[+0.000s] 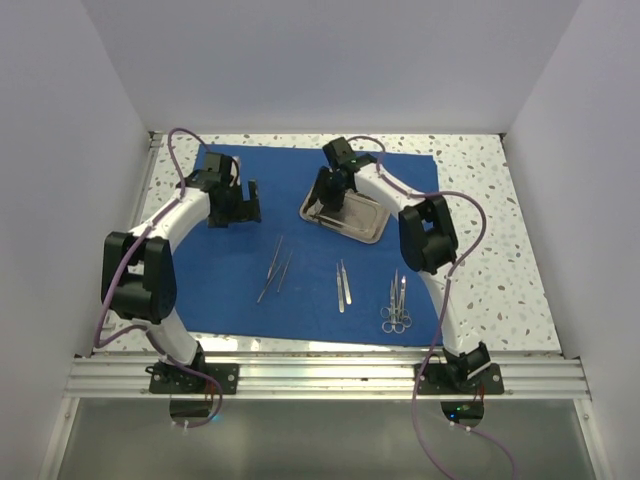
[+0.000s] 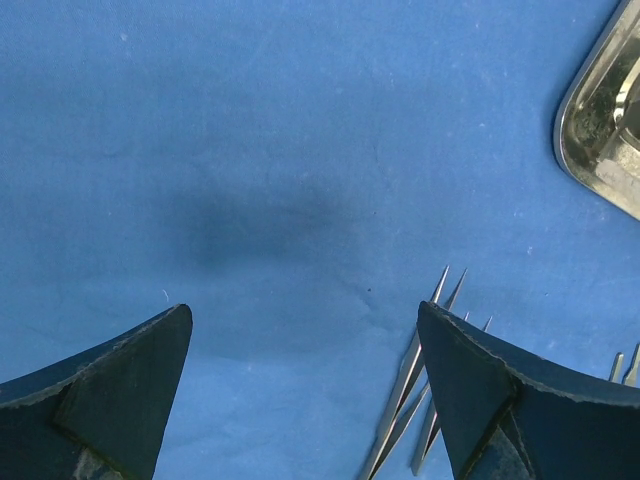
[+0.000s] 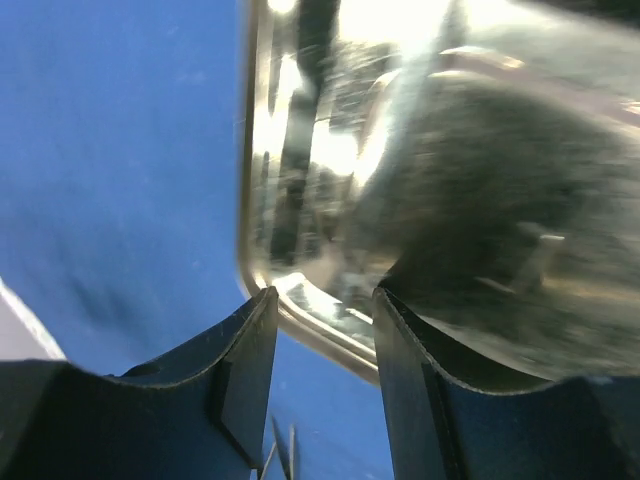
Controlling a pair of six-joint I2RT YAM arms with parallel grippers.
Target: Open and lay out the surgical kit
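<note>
The metal tray (image 1: pixel 368 232) lies at the upper middle of the blue cloth. Over its left end is my right gripper (image 1: pixel 320 203), pointing down. Seen from the right wrist, that gripper has its fingers partly open, with the tray's rim (image 3: pixel 330 337) showing in the gap. A blurred silvery strip (image 3: pixel 385 135) runs inside the tray; whether it is an instrument or a reflection I cannot tell. My left gripper hovers open and empty over bare cloth, left of the tray. Three tweezers-like instruments (image 1: pixel 268 282) lie to the lower right of it.
Two slim instruments (image 1: pixel 341 290) lie side by side at the lower middle of the cloth (image 1: pixel 225 290). Several scissor-handled tools (image 1: pixel 396 315) are grouped at the lower right. Free cloth spreads across the left side.
</note>
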